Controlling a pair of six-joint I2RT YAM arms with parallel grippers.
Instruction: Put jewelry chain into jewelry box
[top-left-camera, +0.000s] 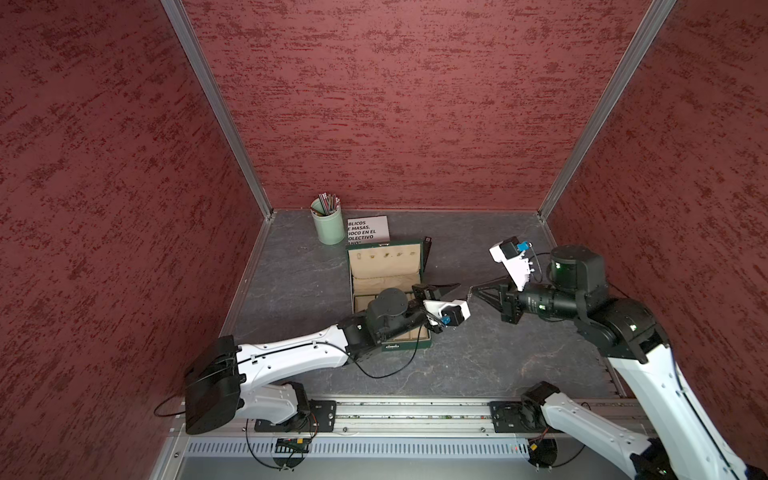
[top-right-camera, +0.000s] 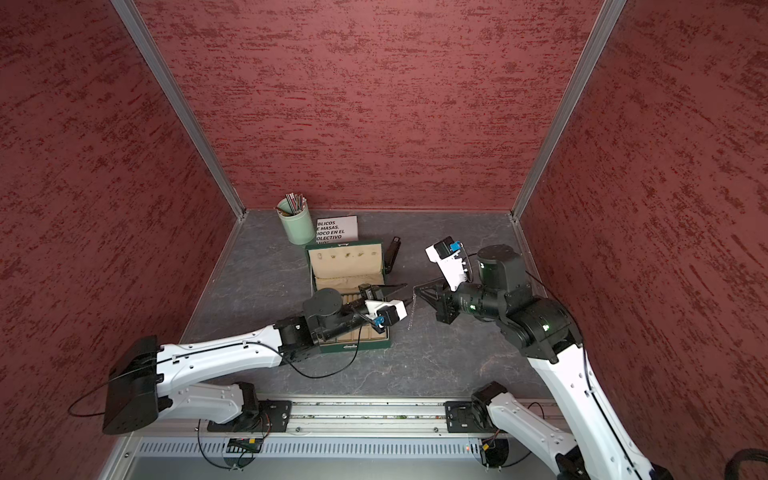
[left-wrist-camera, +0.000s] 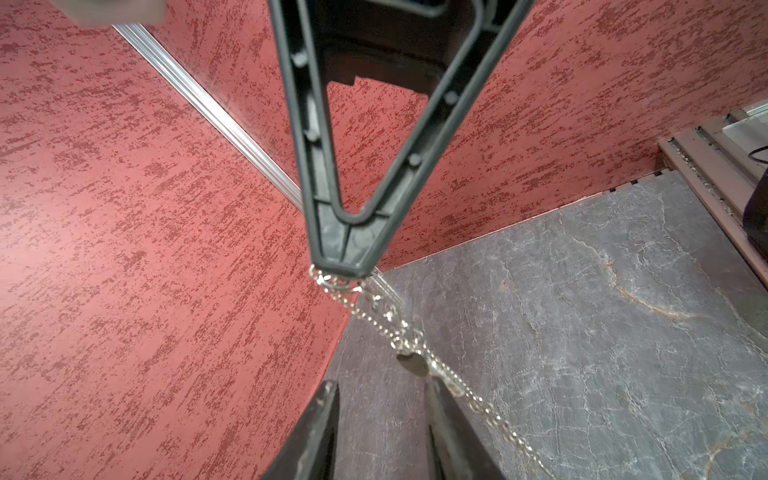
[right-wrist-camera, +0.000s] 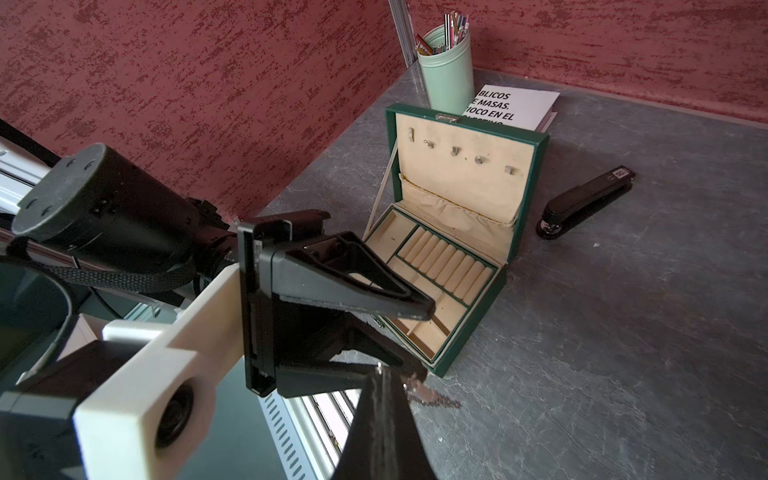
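Observation:
A silver chain (left-wrist-camera: 412, 344) hangs from the tip of my right gripper (top-right-camera: 415, 290), which is shut on it and held above the table right of the box. My left gripper (top-right-camera: 407, 293) faces it from the left with parted fingers, close beside the hanging chain; in the left wrist view the chain runs past its fingertips. The green jewelry box (right-wrist-camera: 472, 320) stands open below and behind my left gripper, its lid upright, showing beige ring rolls and compartments, partly hidden by the left arm in the overhead views.
A black stapler (right-wrist-camera: 584, 200) lies right of the box. A mint cup of pencils (right-wrist-camera: 445, 76) and white printed papers (right-wrist-camera: 512, 104) are behind it. The table at the front of the box is clear.

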